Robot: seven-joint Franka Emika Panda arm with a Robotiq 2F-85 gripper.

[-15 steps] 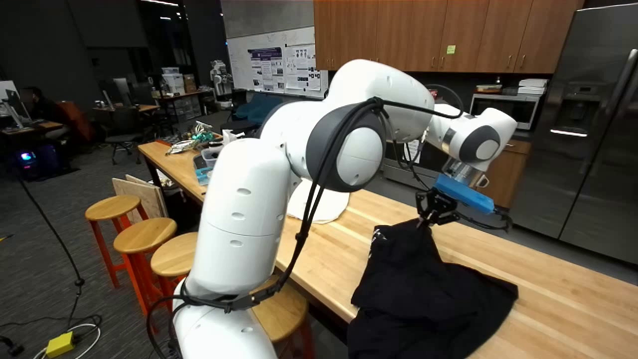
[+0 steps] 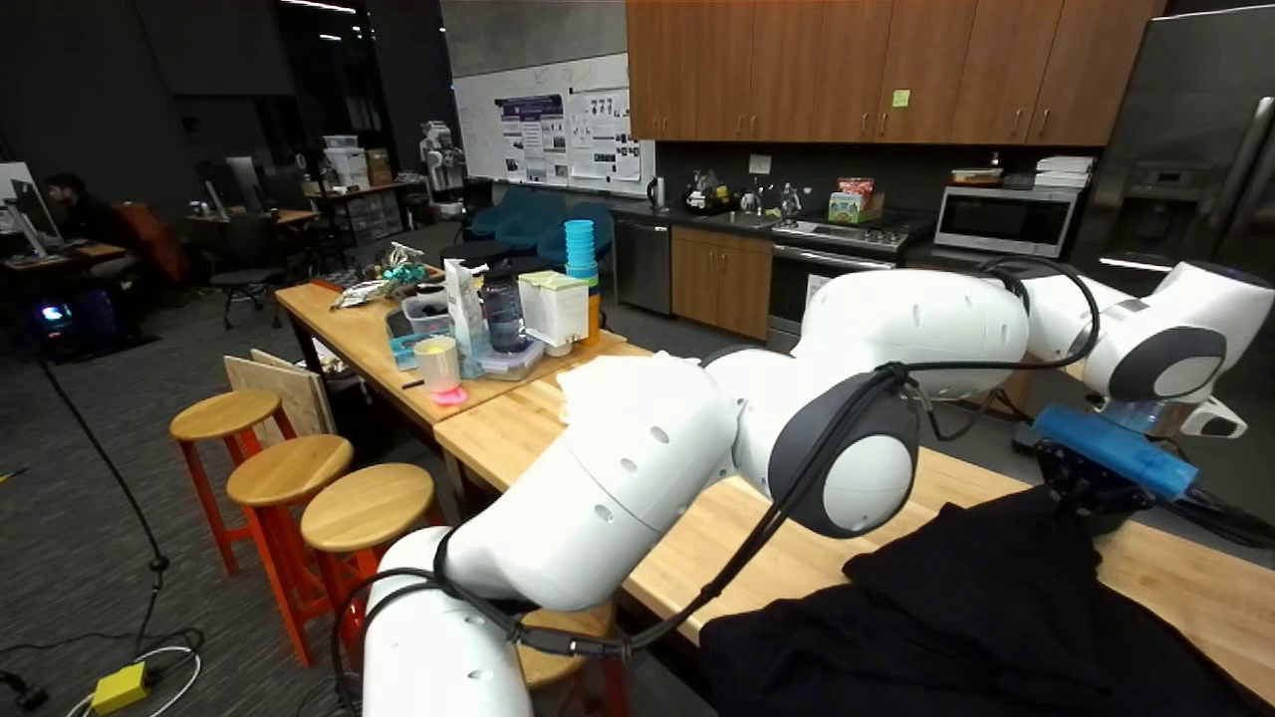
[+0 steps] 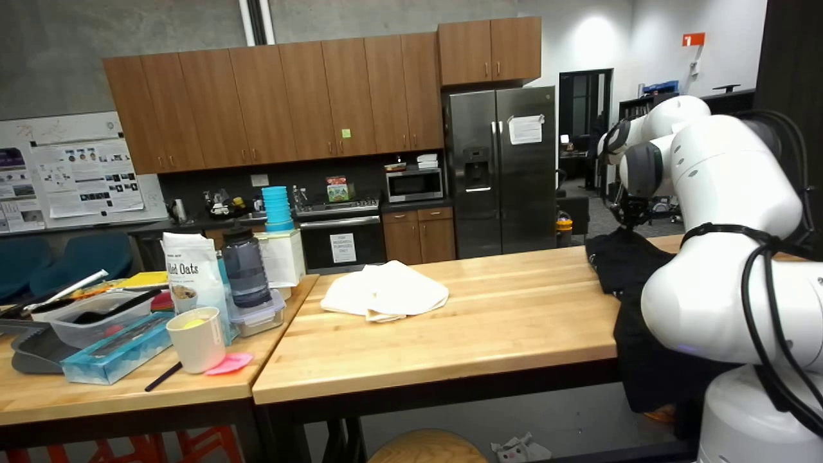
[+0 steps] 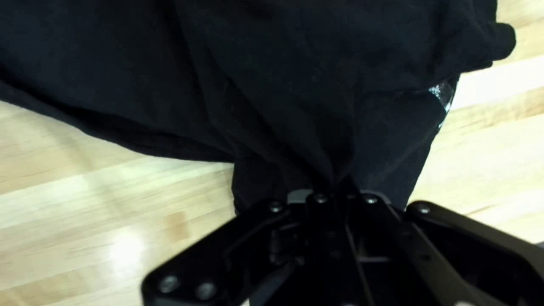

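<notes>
A black cloth garment (image 2: pixel 992 597) lies bunched over the right end of the wooden table, part of it hanging over the front edge in exterior view 2 (image 3: pixel 656 363). My gripper is shut on a gathered fold of this garment (image 4: pixel 285 76), which fills the upper middle of the wrist view. In exterior view 1 the gripper (image 2: pixel 1082 502) sits low at the far right, its fingertips hidden by the cloth. A small pale print shows on the garment near its right edge in the wrist view.
A folded white cloth (image 3: pixel 389 292) rests toward the table's left part. Left of it, a second table carries a mug (image 3: pixel 197 339), an oats bag (image 3: pixel 193 274), a dark bottle (image 3: pixel 245 270) and boxes. Between the white cloth and the garment the tabletop (image 3: pixel 501 308) is bare.
The arm has swung right, carrying the gripped corner of the black garment along the table. The garment now reaches farther right, and the far-left table's containers are uncovered in exterior view 1.
</notes>
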